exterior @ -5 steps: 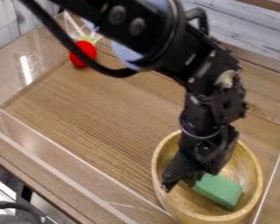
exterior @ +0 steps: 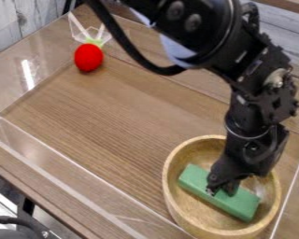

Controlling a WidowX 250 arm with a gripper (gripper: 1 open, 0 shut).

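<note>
A green block (exterior: 202, 189) lies in a round wooden bowl (exterior: 181, 213) at the lower right. My black gripper (exterior: 227, 184) reaches down into the bowl from the upper right, its fingertips over the middle of the block. The fingers are dark and overlapping, so I cannot make out whether they grip it.
A red round object (exterior: 89, 58) with a green top stands at the upper left. The wooden table (exterior: 90, 126) is clear across its middle. Cables hang at the lower left edge.
My gripper has shifted right from the bowl's left side to over the block's middle, and more of the block's left end now shows.
</note>
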